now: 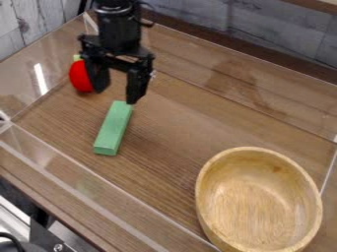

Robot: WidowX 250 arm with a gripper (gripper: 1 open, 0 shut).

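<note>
The dark gripper [113, 69] hangs over the upper left of the table, blurred, its arm coming from the top. It is beside and partly in front of a red round object [79, 75]. Below it a green rectangular block [113, 128] lies on the table. The fingers are open, with nothing between them.
A large tan bowl [257, 197] sits at the lower right. The centre and upper right of the wooden table [231, 89] are clear. A small light green object behind the red one is partly hidden.
</note>
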